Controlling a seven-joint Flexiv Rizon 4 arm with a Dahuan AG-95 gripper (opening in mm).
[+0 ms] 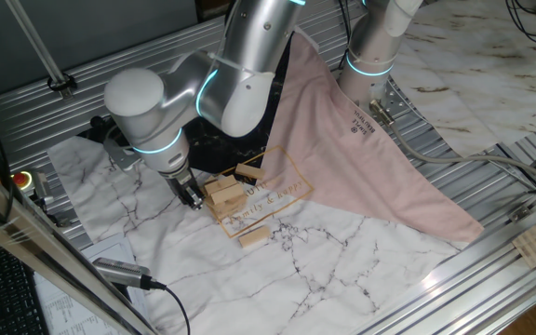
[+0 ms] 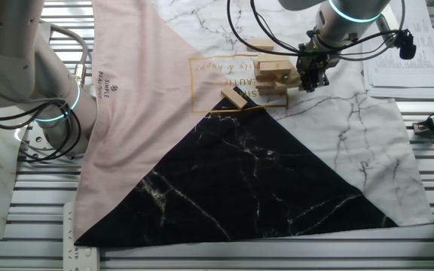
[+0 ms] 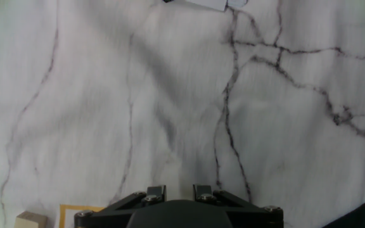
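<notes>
A small stack of light wooden blocks (image 1: 223, 194) stands on the cloth, its blocks laid across one another. My gripper (image 1: 196, 202) is low beside the stack, on its left in exterior view 1. In exterior view 2 the dark gripper (image 2: 312, 77) is at the right of the stacked blocks (image 2: 274, 73), so close that I cannot tell whether they touch. The wrist view shows the gripper open, with a gap between its fingers and only white marbled cloth beyond. A single block (image 3: 30, 220) shows at that view's lower left corner.
Two loose blocks lie near the stack, one on the black corner (image 2: 234, 97) and one on the white part (image 1: 253, 237). Pink cloth (image 1: 328, 140) covers the right side. My own arm's base (image 1: 370, 70) stands behind it. White cloth (image 1: 342, 270) in front is clear.
</notes>
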